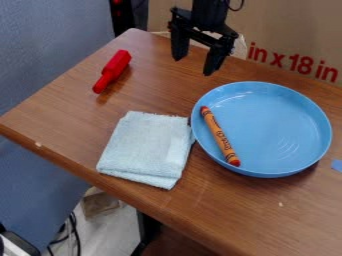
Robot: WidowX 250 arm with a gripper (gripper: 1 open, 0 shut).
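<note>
My black gripper (pixel 195 52) hangs at the top middle of the view, above the back of the wooden table, open with nothing visible between its two fingers. A red object (pixel 112 71), like a small bottle or marker, lies at the back left. A folded pale blue cloth (pixel 140 150) lies in the front middle. An orange crayon (pixel 219 134) rests on the left part of a blue plate (pixel 281 135) on the right.
The wooden table (pixel 74 125) has bare space left of the cloth and between the red object and plate. A cardboard box (pixel 294 40) stands behind it. Cables show on the floor at lower left.
</note>
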